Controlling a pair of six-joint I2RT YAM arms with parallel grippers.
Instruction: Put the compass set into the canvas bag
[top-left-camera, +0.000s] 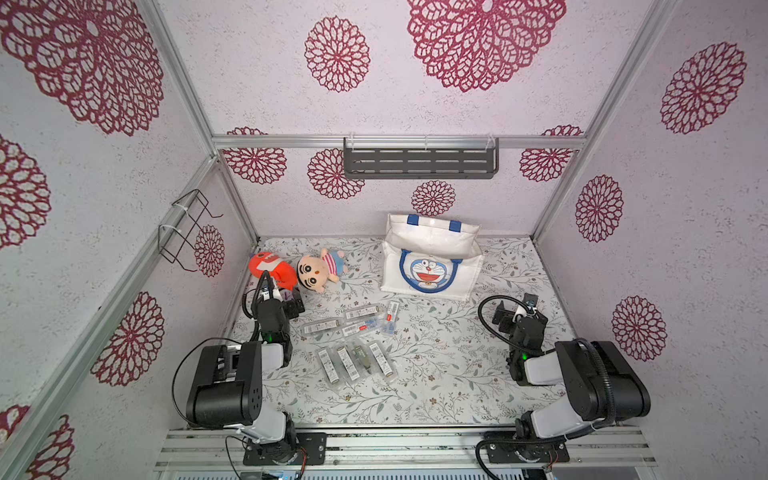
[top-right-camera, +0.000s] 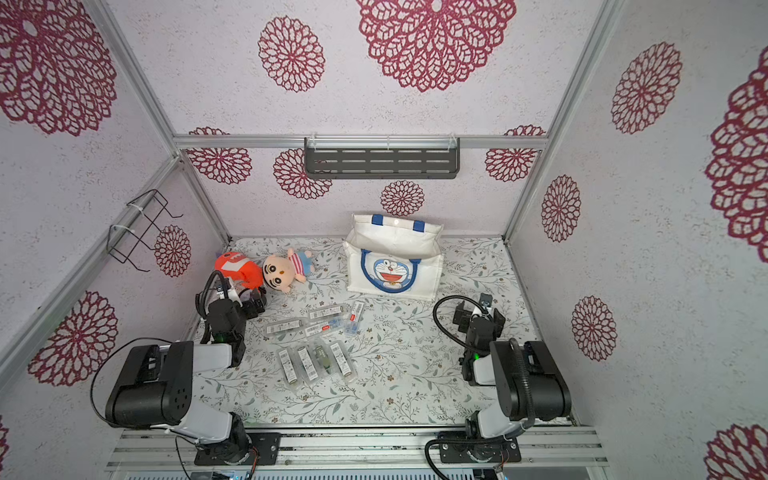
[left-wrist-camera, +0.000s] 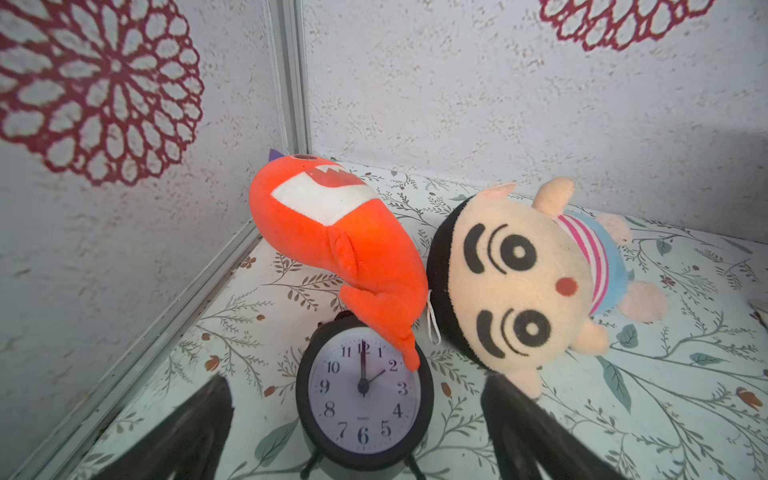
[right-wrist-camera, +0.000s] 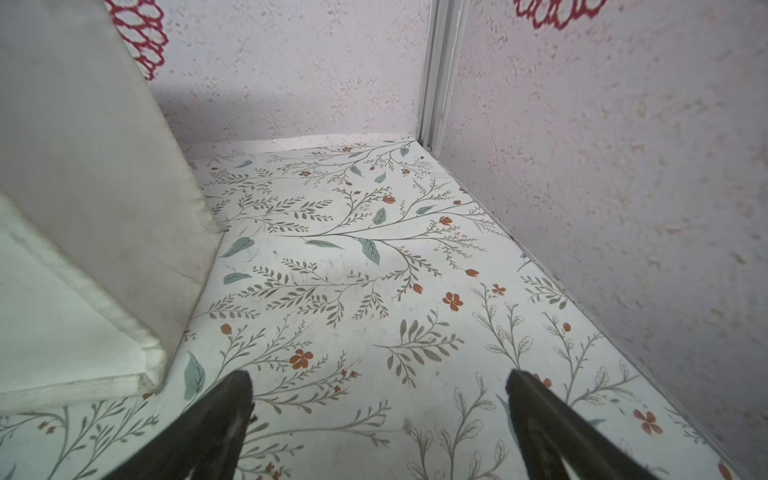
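Observation:
The white canvas bag (top-left-camera: 428, 260) with a blue-handled cartoon front stands open at the back centre right. Several small clear packs (top-left-camera: 360, 312) (top-right-camera: 308, 364) lie on the middle of the table, some with white labels, some blue and red; I cannot tell which is the compass set. My left gripper is open at the left, facing a black alarm clock (left-wrist-camera: 364, 388), with nothing held. My right gripper is open and empty at the right front of the bag.
An orange plush (left-wrist-camera: 336, 224) and a boy doll (left-wrist-camera: 528, 288) lie at the back left. A grey shelf (top-left-camera: 420, 160) hangs on the back wall. The table (top-left-camera: 440, 368) is clear at the front right.

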